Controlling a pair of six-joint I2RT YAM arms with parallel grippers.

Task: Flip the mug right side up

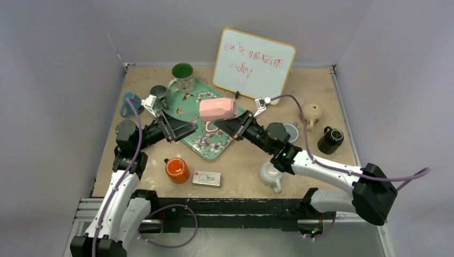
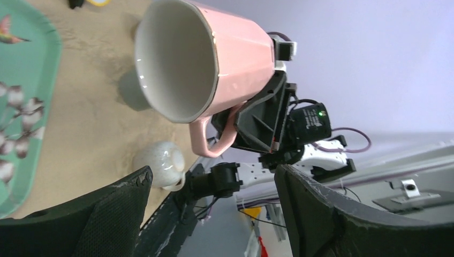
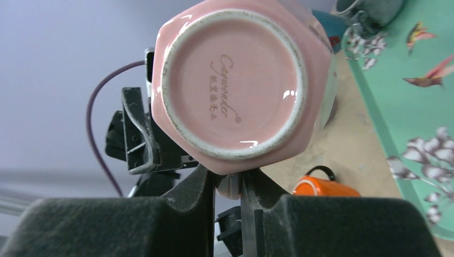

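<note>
A pink mug point(image 1: 217, 108) is held in the air over the tray, lying on its side. My right gripper point(image 1: 219, 124) is shut on it at the handle side; in the right wrist view its hexagonal base point(image 3: 231, 85) fills the upper middle. In the left wrist view the mug's open mouth point(image 2: 179, 64) faces toward my left gripper, its handle hanging below. The left gripper point(image 1: 187, 130) stands open, just left of the mug, with nothing between its fingers.
The green tray point(image 1: 211, 150) lies beneath. An orange mug point(image 1: 176, 170), a white box point(image 1: 206, 179) and a white teapot point(image 1: 270, 174) are along the front. Other mugs stand left and right point(image 1: 330, 140), and a whiteboard point(image 1: 254, 59) leans at the back.
</note>
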